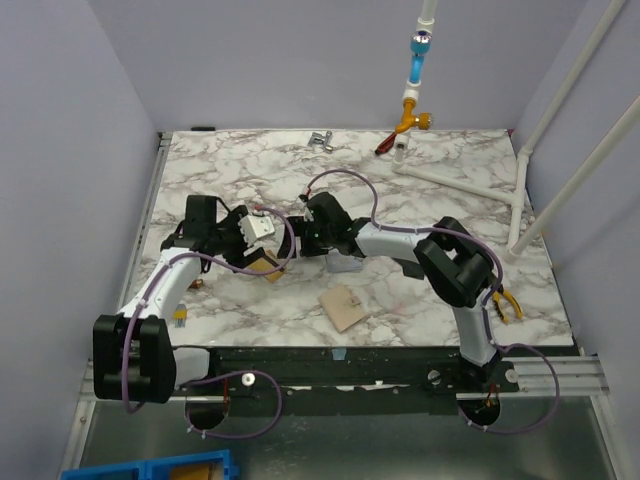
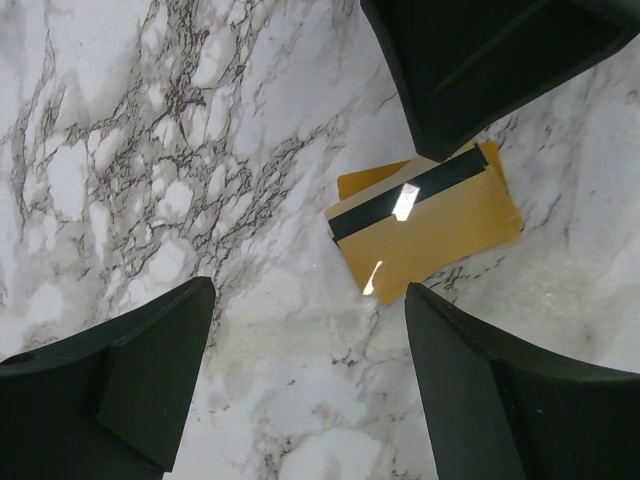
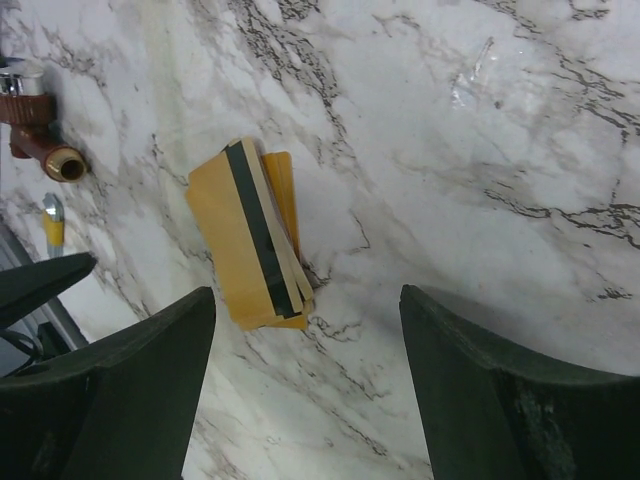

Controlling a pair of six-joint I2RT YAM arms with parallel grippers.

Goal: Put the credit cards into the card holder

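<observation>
Several stacked gold cards, the top one with a black stripe (image 1: 268,264) (image 2: 430,215) (image 3: 250,235), lie flat and slightly fanned on the marble table. From the left, my left gripper hovers over them, its fingers apart and empty. My right gripper is to their right, also open with nothing between its fingers. One dark finger of the right arm crosses above the cards in the left wrist view. A flat beige piece (image 1: 343,308) lies nearer the front edge. In front of the right gripper, a little to its right, is a clear, whitish flat item (image 1: 343,262).
Partly behind the right arm lies a dark flat piece (image 1: 411,268). Yellow pliers (image 1: 510,303) are at the far right, and white pipes (image 1: 520,190) stand behind. A copper-coloured fitting (image 3: 45,145) and a yellow-handled tool (image 3: 54,225) lie left of the cards.
</observation>
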